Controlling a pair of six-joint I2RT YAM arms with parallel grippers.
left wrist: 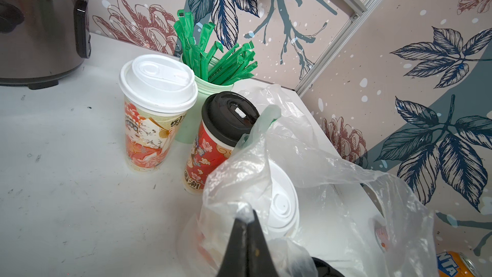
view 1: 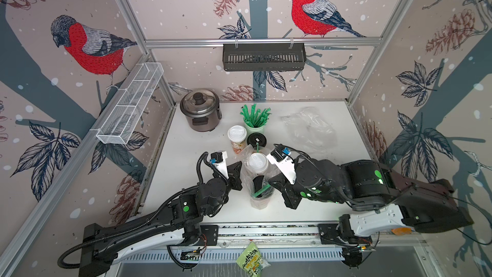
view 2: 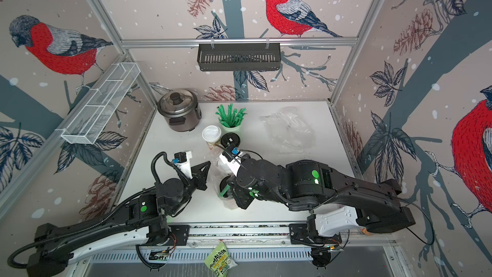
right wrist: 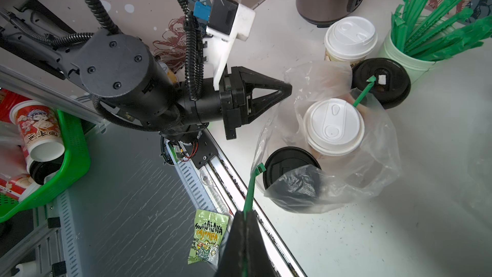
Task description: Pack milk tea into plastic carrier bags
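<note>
A clear plastic bag (right wrist: 374, 169) stands at the front of the table holding a white-lidded cup (right wrist: 333, 125) and a black-lidded cup (right wrist: 287, 166), with a green straw (right wrist: 364, 93) beside the white lid. Behind it stand another white-lidded cup (left wrist: 153, 128) and a red black-lidded cup (left wrist: 205, 159). My left gripper is shut at the bag's left side, its tips against plastic in its wrist view; whether it pinches any is unclear. My right gripper is shut on a green straw (right wrist: 251, 189), above the bag's front edge.
A cup of straws (right wrist: 410, 56) and a rice cooker (view 1: 200, 112) stand at the back; a spare bag (view 2: 287, 128) lies at back right. A green basket (right wrist: 74, 164) and a snack packet (view 1: 251, 259) are off the table's front. The table's left part is clear.
</note>
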